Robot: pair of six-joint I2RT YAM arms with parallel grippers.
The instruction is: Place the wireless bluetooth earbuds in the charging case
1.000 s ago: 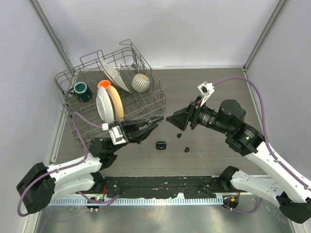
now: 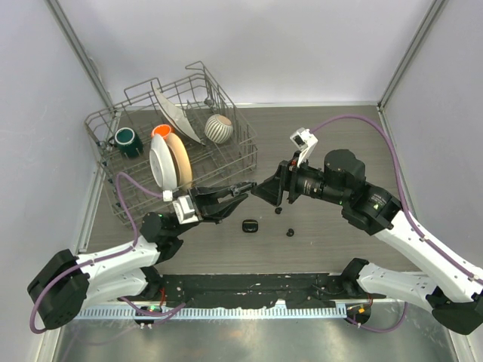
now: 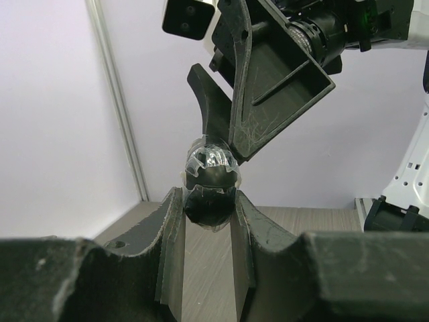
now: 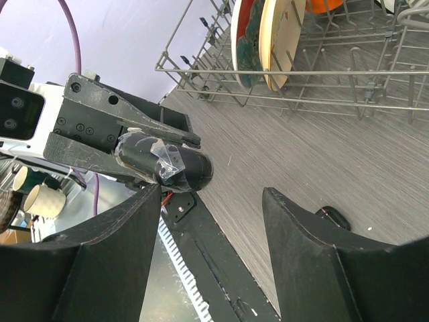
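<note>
My left gripper (image 2: 232,194) is shut on a dark cylinder (image 4: 175,165) wrapped in clear tape, held horizontally above the floor. My right gripper (image 2: 266,188) faces it from the right, part open, its fingertips close to the cylinder's end. In the left wrist view the cylinder (image 3: 210,198) hides part of the right fingers. Below, a small black case (image 2: 250,225) lies on the grey surface (image 2: 317,249), with two small black pieces, earbuds by their look (image 2: 278,210), to its right.
A wire dish rack (image 2: 241,151) with plates, cups and a bowl fills the back left. The surface at back right is clear. A dark edge strip (image 2: 226,290) runs along the front.
My right gripper has moved left to the cylinder's end. My left gripper has barely moved.
</note>
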